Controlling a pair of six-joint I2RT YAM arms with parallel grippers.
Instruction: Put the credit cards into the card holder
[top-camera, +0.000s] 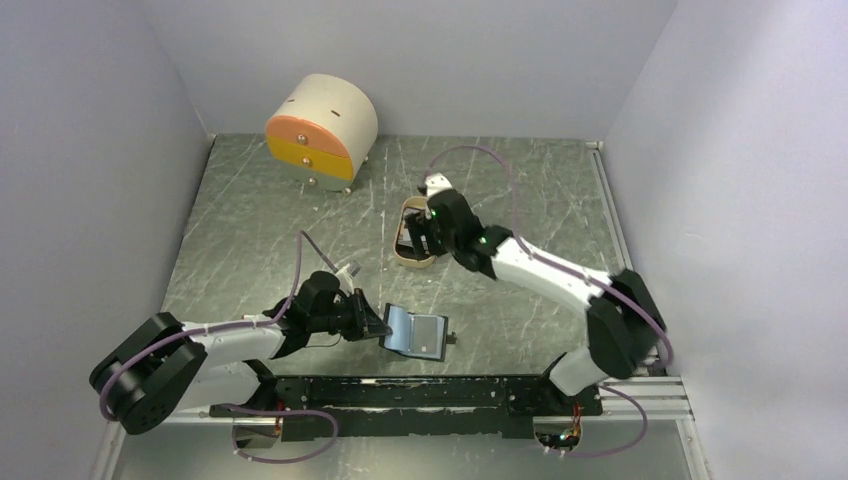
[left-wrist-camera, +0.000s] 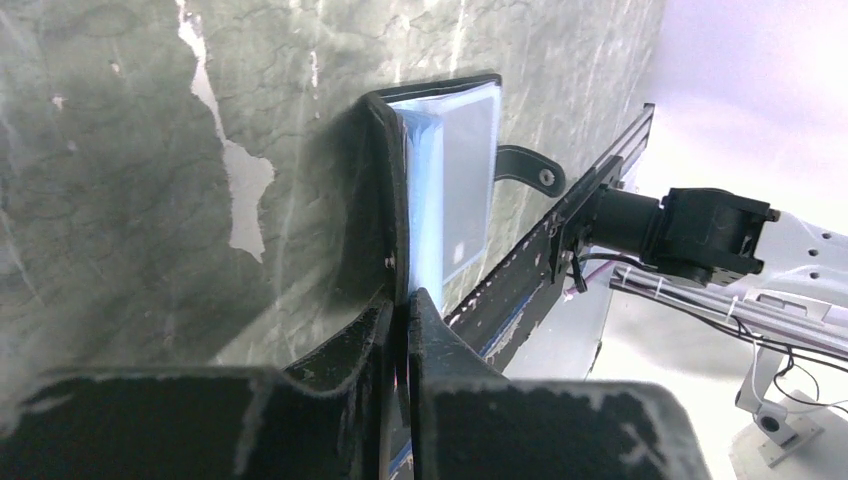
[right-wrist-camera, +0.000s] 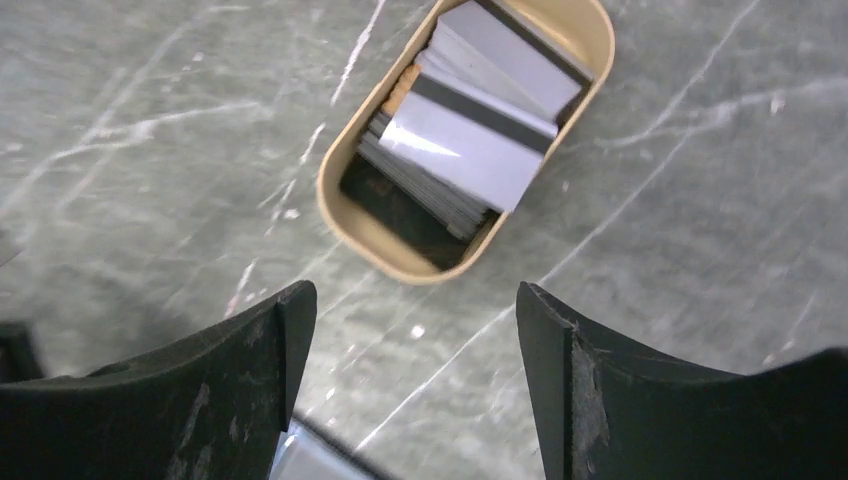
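Note:
The card holder (top-camera: 428, 337), black with clear plastic sleeves, lies spread on the table near the front. My left gripper is shut on its black cover (left-wrist-camera: 396, 210), which stands up between the fingertips. Several silver credit cards (right-wrist-camera: 470, 140) with dark stripes lie in a tan oval box (right-wrist-camera: 345, 215), one resting aslant over the others. In the right wrist view my right gripper is open and empty, the box lying beyond its fingertips. From the top, the right arm partly covers the box and cards (top-camera: 411, 228).
A white rounded cabinet (top-camera: 340, 110) with coloured drawers stands at the back left. The holder's strap (left-wrist-camera: 530, 170) sticks out toward the right. Open table lies on both sides of the tan box.

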